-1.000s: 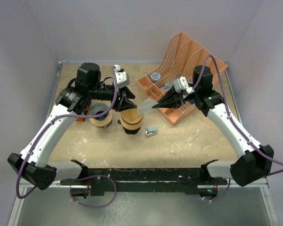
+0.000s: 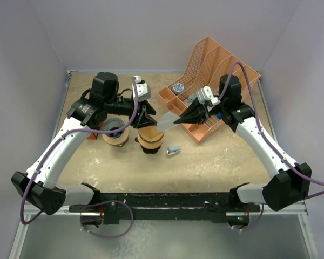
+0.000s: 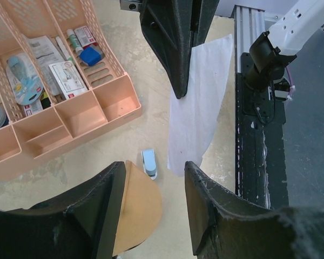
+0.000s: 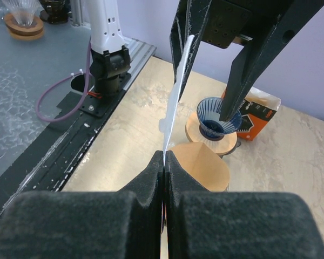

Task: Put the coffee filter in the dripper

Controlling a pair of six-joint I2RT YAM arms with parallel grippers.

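Note:
My right gripper (image 2: 179, 120) is shut on a white paper filter (image 3: 197, 108), which hangs upright beside my left gripper. My left gripper stands part open with nothing between its fingers, just left of the filter's lower end. Below both sit stacked tan filters or holders (image 2: 150, 137) on a dark base; in the left wrist view their top lies under the left fingers. A dark ribbed dripper (image 4: 218, 116) stands on a wooden ring at the left, partly behind the left arm in the top view.
An orange compartment crate (image 2: 205, 75) with supplies stands at the back right. A small blue-grey clip (image 2: 173, 149) lies on the board, and an orange box (image 4: 255, 116) is to the left of the dripper. The front of the board (image 2: 124, 172) is clear.
My left gripper has shifted very slightly to the right, toward the filter. The right gripper and filter have barely moved.

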